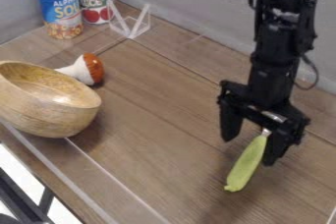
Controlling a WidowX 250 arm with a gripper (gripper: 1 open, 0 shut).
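The black gripper (252, 134) hangs over the right part of the wooden table, its fingers open on either side of the upper end of a long pale-green vegetable (243, 168). That vegetable lies lengthwise toward the front, its top end partly hidden by the gripper. Whether the fingers touch it cannot be told.
A large wooden bowl (39, 110) sits at the left, with an orange-and-white object (84, 69) behind it. Two cans (62, 12) and a clear plastic stand (129, 22) are at the back left against the wall. The middle of the table (157, 110) is clear.
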